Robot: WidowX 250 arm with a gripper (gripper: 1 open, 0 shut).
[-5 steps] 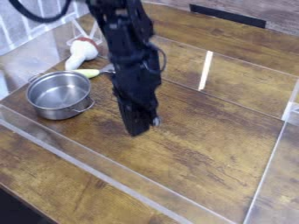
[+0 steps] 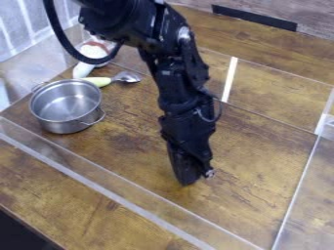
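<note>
The black robot arm reaches down from the top left to the middle of the wooden table (image 2: 104,186), its gripper (image 2: 187,173) low over the bare wood at centre right. The fingertips are dark and close together, with nothing seen between them. A steel pot (image 2: 65,105) sits on the left of the table.
Behind the pot lie a spoon with a yellow handle (image 2: 125,78) and a white object (image 2: 86,61), partly hidden by the arm. The front and right of the table are clear.
The gripper has moved right and slightly toward the front of the table, away from the pot. The objects on the left look unmoved.
</note>
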